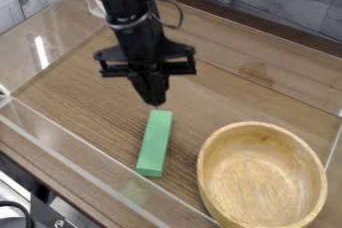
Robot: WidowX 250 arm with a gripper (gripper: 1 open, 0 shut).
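Observation:
My black gripper point(158, 98) hangs over the wooden table in the upper middle, shut, with nothing visible between its fingers. Below it a green bar point(155, 142) lies lengthwise on the table, apart from the gripper in the picture. To the bar's right sits a pale wooden bowl point(261, 162), empty.
The table point(67, 102) is bare to the left and at the back right. Pale edging runs along the left and back. A dark cable shows in the lower left corner.

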